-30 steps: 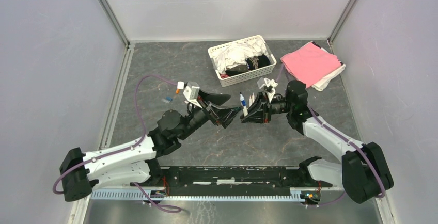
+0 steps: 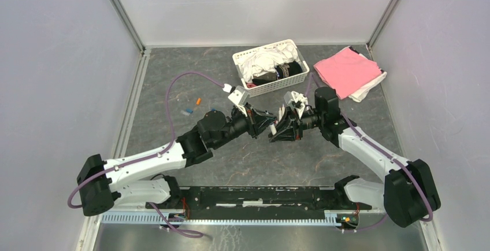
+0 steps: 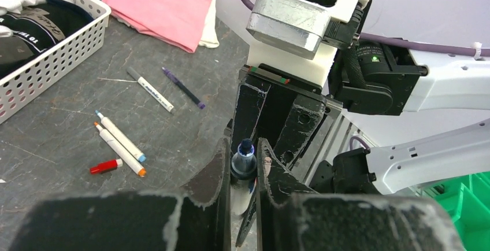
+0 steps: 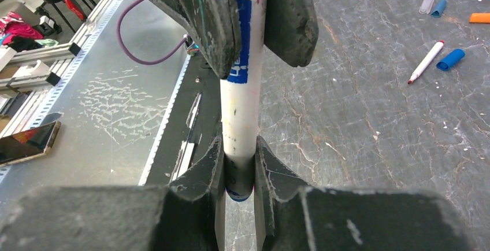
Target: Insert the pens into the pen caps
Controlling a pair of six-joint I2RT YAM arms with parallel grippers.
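A white marker (image 4: 240, 118) with a blue label stands upright between my two grippers. In the left wrist view my left gripper is shut on it near its dark blue upper end (image 3: 245, 150). The fingers of my right gripper surround its lower end; whether they grip it is unclear. Loose pens lie on the table, among them a white-and-orange marker (image 3: 118, 147), a white-and-blue one (image 3: 121, 132) and a purple one (image 3: 179, 83). Separate caps include a red one (image 3: 103, 168), a blue one (image 4: 450, 59) and an orange one (image 4: 479, 18).
A white basket (image 2: 271, 87) with clothes stands at the back, beside folded pink cloth (image 2: 344, 72). Walls bound the table on left, back and right. The table's front middle (image 2: 254, 164) is clear.
My left gripper has moved right, onto the upper part of the marker held out at my right gripper. The right arm has moved only slightly.
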